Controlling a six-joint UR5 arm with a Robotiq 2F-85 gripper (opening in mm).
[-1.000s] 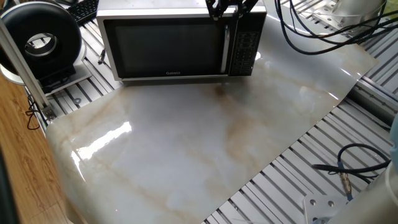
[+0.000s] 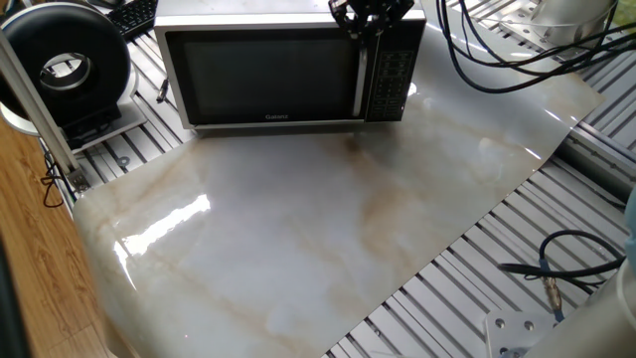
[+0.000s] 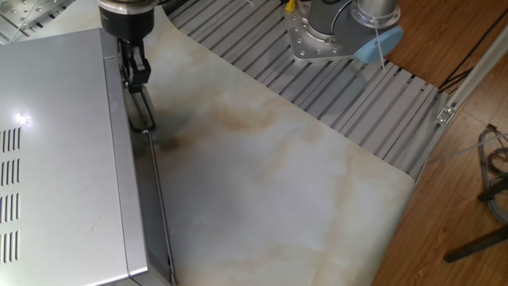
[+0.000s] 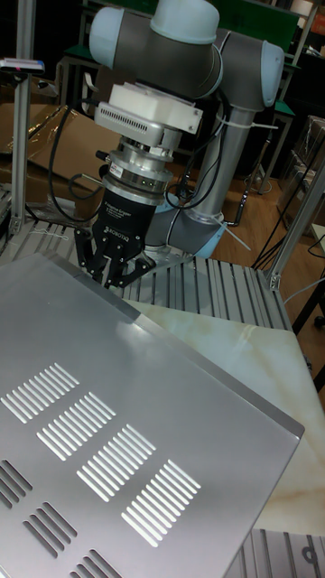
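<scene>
A silver microwave with a black front (image 2: 268, 75) stands at the back of the marbled sheet, its door shut in exterior view 1. The upright door handle (image 2: 361, 80) is beside the button panel (image 2: 392, 85). My black gripper (image 2: 364, 28) points down at the handle's upper end, partly cut off by the frame's top. From the side, the gripper (image 3: 140, 83) hangs just in front of the microwave, close over the looped handle (image 3: 141, 111). Behind the casing (image 4: 182, 386), the gripper's tips are partly hidden. Whether its fingers touch the handle cannot be made out.
Bare marbled sheet (image 2: 278, 229) spreads in front of the microwave, free of objects. Black cables (image 2: 527, 70) loop at the upper right. A large black spool (image 2: 65, 70) stands to the left. Slatted metal table (image 2: 477, 264) borders the sheet.
The gripper's black fingers have shifted slightly at the top of the handle, and their outline looks different from a second ago. The microwave and its door have not moved.
</scene>
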